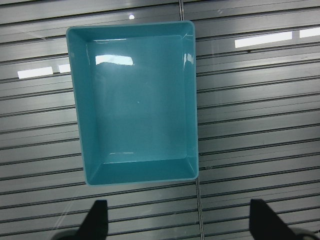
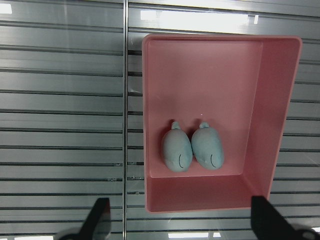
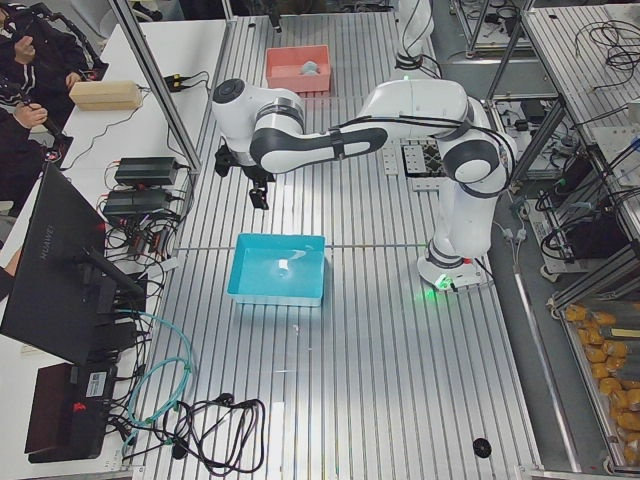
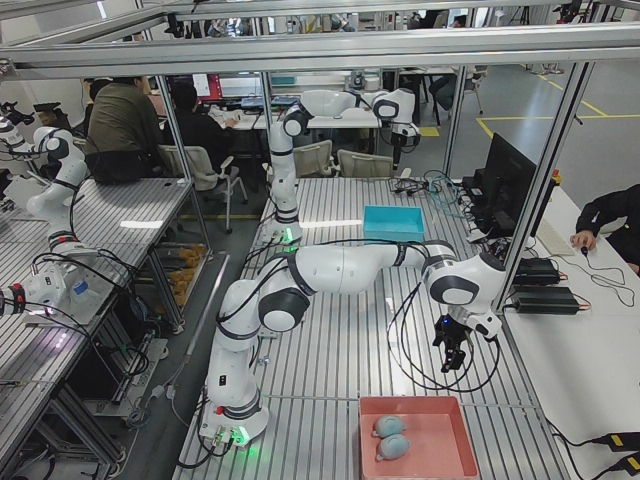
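Note:
A pink bin (image 4: 418,460) (image 2: 273,120) holds two pale blue-green plush toys, the left one (image 2: 177,150) and right one (image 2: 208,147) lying side by side. An empty teal bin (image 3: 276,270) (image 1: 135,100) lies on the slatted table. My left gripper hangs above the table beside the teal bin, fingers wide apart and empty. My right gripper is likewise open above the table near the pink bin, with nothing between its fingers.
A monitor (image 3: 55,260), power boxes and loose cables (image 3: 215,430) line one long side of the table. Slatted surface (image 2: 60,125) around both bins is mostly clear.

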